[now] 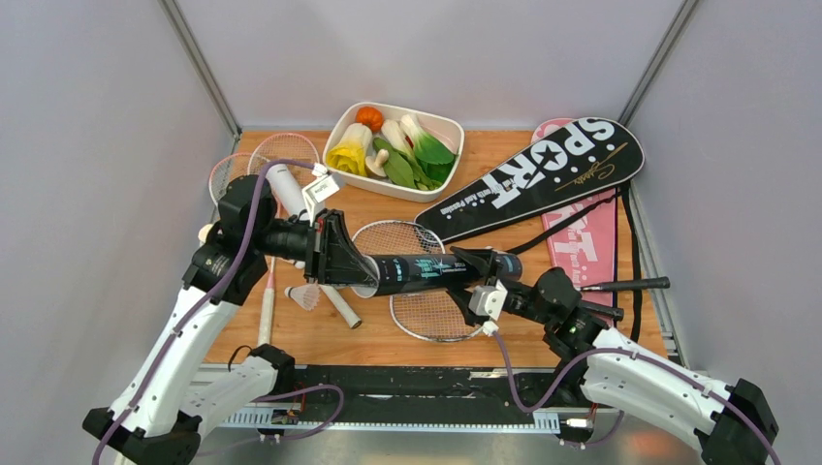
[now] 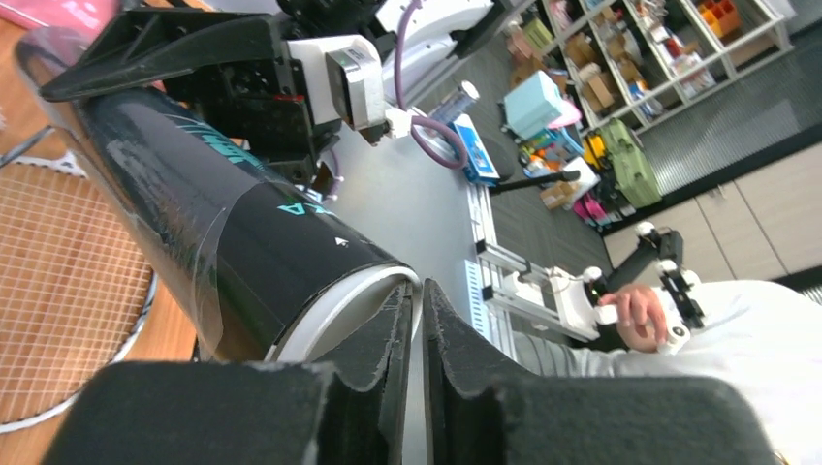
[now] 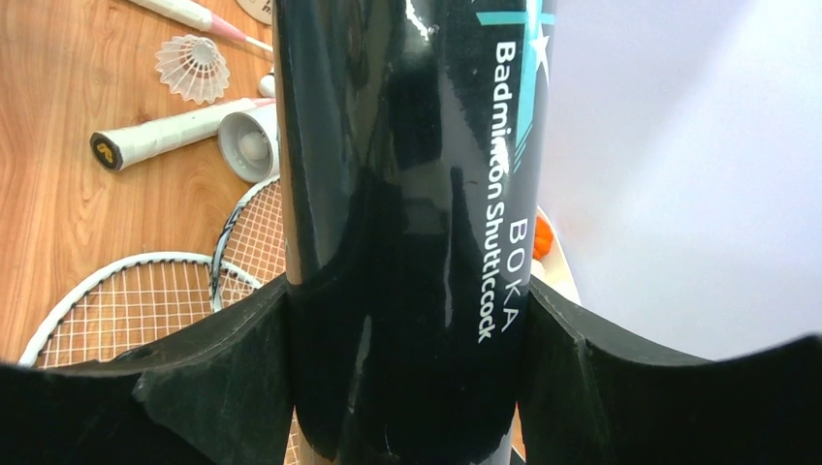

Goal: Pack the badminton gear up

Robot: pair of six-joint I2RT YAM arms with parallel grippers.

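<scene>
My right gripper is shut on a black shuttlecock tube, held sideways above the rackets. My left gripper is at the tube's open white-rimmed end, its fingertips close together at the rim; whether they grip it is unclear. A white shuttlecock lies on the table at lower left. Rackets lie under the tube, with more pink rackets at the left. The black racket bag lies at the right on a pink bag.
A white bin of vegetables stands at the back centre. The wooden table has some bare surface at the front. Walls bound it at back and sides.
</scene>
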